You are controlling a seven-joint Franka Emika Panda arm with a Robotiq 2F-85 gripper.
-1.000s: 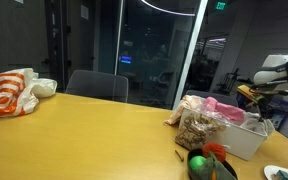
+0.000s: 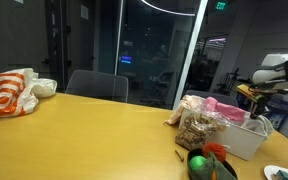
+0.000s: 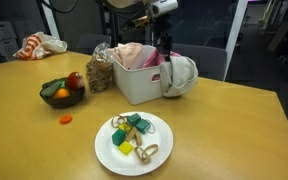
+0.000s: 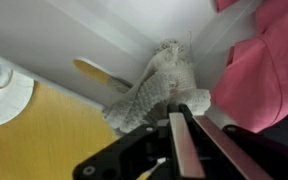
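Note:
A pale grey-white cloth [image 3: 179, 78] drapes over the right end of a white box [image 3: 136, 86] and hangs down its outside. At that end of the box, my gripper [image 3: 165, 55] points down into the cloth's upper part. In the wrist view the gripper is shut on a bunched bit of the cloth [image 4: 162, 88], which lies across the box wall. Pink cloth [image 4: 259, 75] lies inside the box beside it. In the first exterior view the arm reaches in from the right, and its fingertips are hard to make out.
Near the box stand a clear bag of brown items [image 3: 99, 70] and a dark bowl of produce [image 3: 64, 97]. A white plate [image 3: 156, 161] with small colourful pieces lies in front. The table's right side [image 3: 234, 125] is clear.
The arm at the right has shifted only slightly. The box and the things on the table stay where they were.

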